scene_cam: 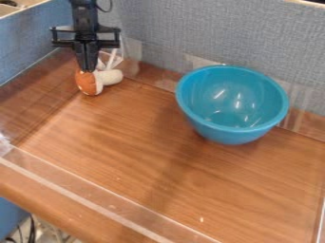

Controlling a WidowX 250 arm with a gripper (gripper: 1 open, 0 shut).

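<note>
My black gripper (86,66) hangs at the back left, its fingertips just above or at an orange-and-white object (89,83), which looks like a soft toy with white strands behind it and a white rounded part (110,77) on the right. The fingers look shut; whether they touch the object is hard to tell. A blue bowl (231,100) stands upright on the right side of the wooden surface (152,180).
Grey padded walls (191,28) bound the back and left, with clear tape along the edges. The middle and front of the wooden surface are clear.
</note>
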